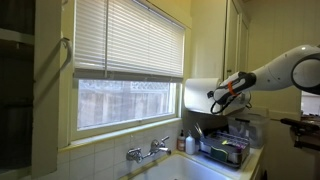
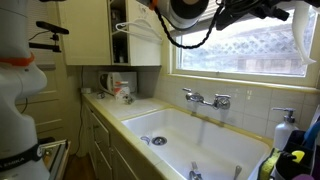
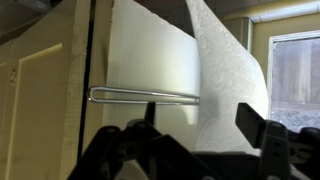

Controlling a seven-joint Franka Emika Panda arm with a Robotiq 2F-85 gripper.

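In the wrist view my gripper has its dark fingers well apart. A white, faintly textured sheet (image 3: 228,70), looking like paper towel, hangs beyond and partly in line with the gap; I cannot tell whether it lies between the fingers. The same white piece (image 1: 199,95) shows under the upper cabinet in exterior view 1, with the gripper (image 1: 216,101) at its right side. In exterior view 2 a strip of white sheet (image 2: 304,32) hangs at the upper right, near the gripper's dark tip. A chrome wire bar (image 3: 145,97) runs across a white panel.
Below the gripper is a dish rack (image 1: 224,149) on the counter, with bottles (image 1: 190,144) beside it. The white sink (image 2: 185,145) and wall faucet (image 2: 208,98) lie under the window. An upper cabinet (image 1: 232,40) stands close to the arm.
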